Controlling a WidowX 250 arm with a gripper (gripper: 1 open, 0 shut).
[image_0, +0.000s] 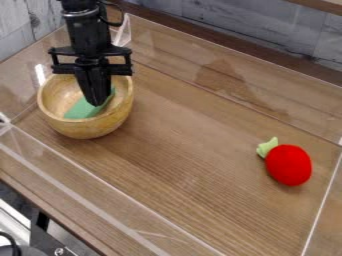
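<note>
My dark gripper (90, 70) is at the upper left, low over a tan wooden bowl (112, 129), its fingers reaching down to the bowl's top. A green object (83, 108) lies in the bowl just below the fingers, partly covered by them. Whether the fingers touch it, or have anything between them, is unclear in this view.
A red round object (287, 165) with a pale green tip lies at the right of the wooden table (201, 190). The middle and upper right of the table are clear.
</note>
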